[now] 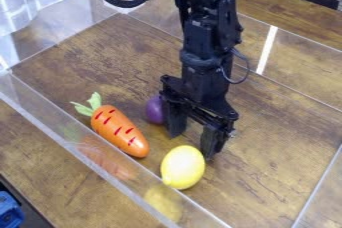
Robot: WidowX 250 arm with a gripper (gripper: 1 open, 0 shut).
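My black gripper (190, 120) is low over the wooden floor in the middle of the view, its fingers open. A purple toy vegetable (155, 109) lies at its left side, partly hidden behind the gripper. An orange toy carrot (118, 129) with a green top lies further left. A yellow lemon (183, 167) sits just in front of the gripper, toward the bottom of the view.
Clear plastic walls (267, 47) border the wooden tray floor (267, 142). The floor to the right and at the back left is bare. A blue object (7, 212) is at the bottom-left corner, outside the wall.
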